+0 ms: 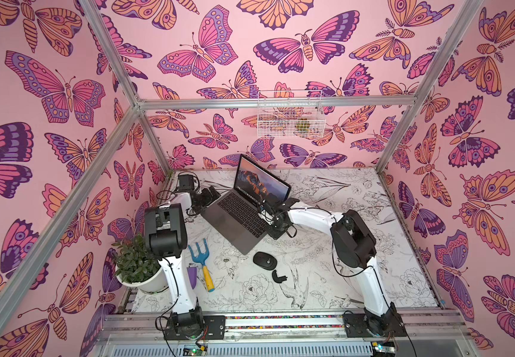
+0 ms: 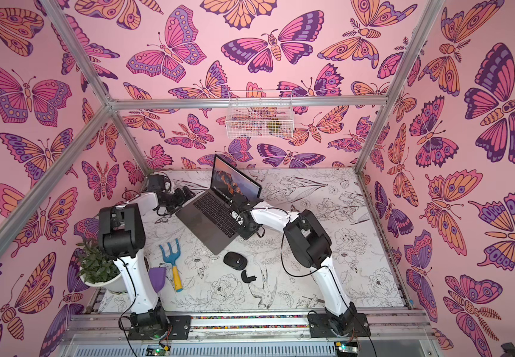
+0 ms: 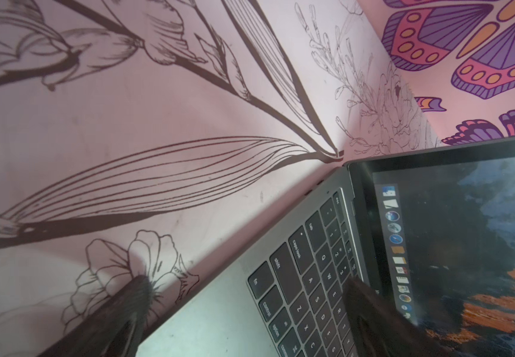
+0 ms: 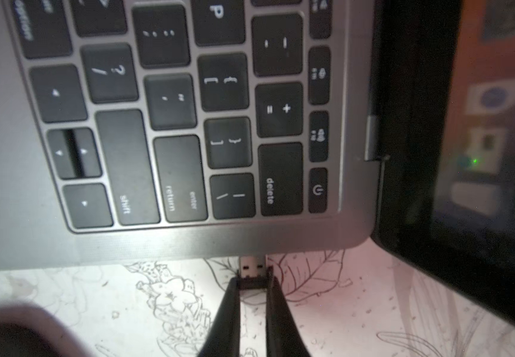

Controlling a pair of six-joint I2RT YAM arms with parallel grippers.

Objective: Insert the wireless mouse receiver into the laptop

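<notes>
The open laptop [image 1: 233,231] stands at an angle mid-table, its screen [image 1: 263,181] lit. Along its right edge my right gripper is shut on the wireless mouse receiver [image 4: 252,267]. Part of the receiver's metal plug shows between the fingertips and the laptop's side, its far end meeting the edge. The port is out of sight, so I cannot tell whether the plug's tip is inside it. At the laptop's left side my left gripper is open, its blurred fingers [image 3: 111,321] spread to either side of the laptop's corner area.
The black mouse [image 1: 264,260] and a small black curved piece [image 1: 279,276] lie in front of the laptop. A blue and yellow hand fork [image 1: 201,261] and a potted plant [image 1: 138,264] are at the left. The table's right side is clear apart from my right arm.
</notes>
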